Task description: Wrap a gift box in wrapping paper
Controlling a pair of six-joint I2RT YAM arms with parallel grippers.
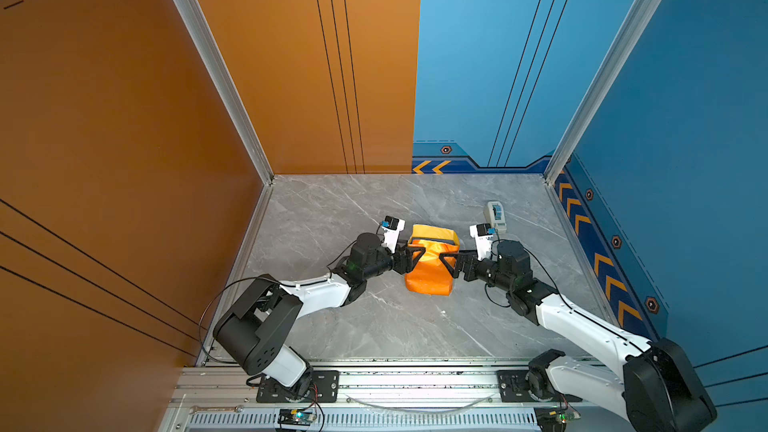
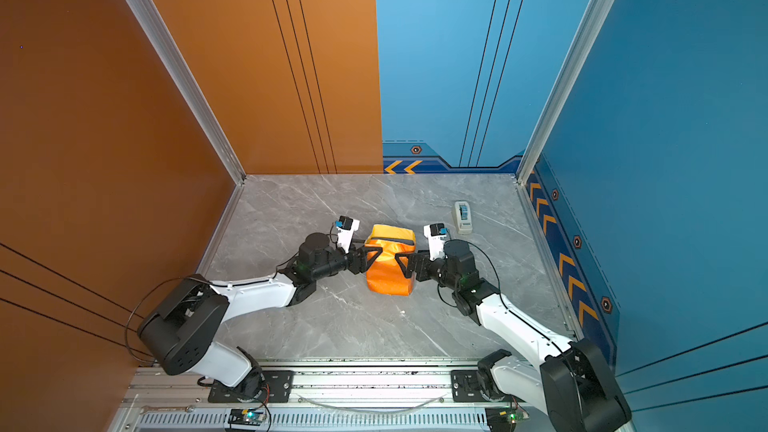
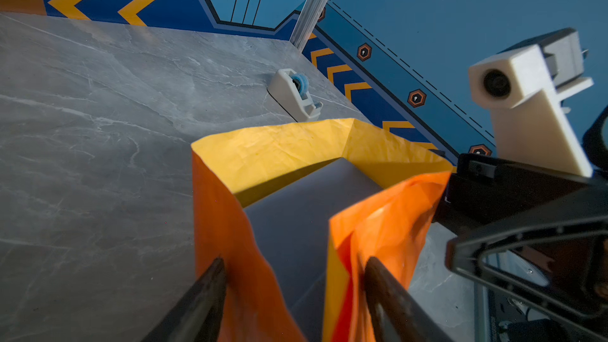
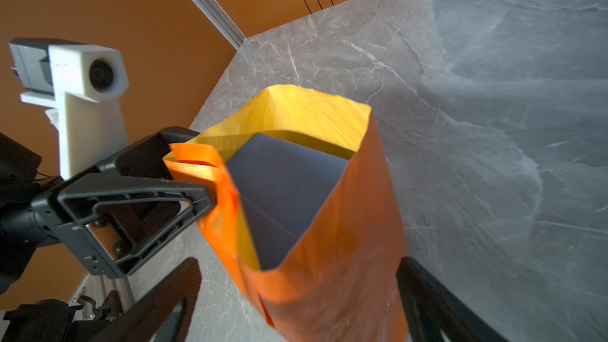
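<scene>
An orange wrapping paper point(image 1: 429, 278) with a yellow inside stands on the table as an open-topped sleeve around a dark grey gift box point(image 4: 286, 167). In both wrist views the paper's upper edges rise above the box, and its near edge is creased and folded. My left gripper point(image 1: 419, 254) is at the paper's left side, its fingers point(image 4: 201, 197) part open around the folded paper corner. At the right side my right gripper point(image 1: 445, 263) stands wide open, with fingers point(image 4: 167, 300) on either side of the wrapped shape, not closed on it.
A white tape dispenser point(image 3: 295, 95) with a blue roll sits at the back right, behind the right gripper. Bare grey table point(image 1: 328, 204) lies behind and in front of the package. Walls close off the left, back and right sides.
</scene>
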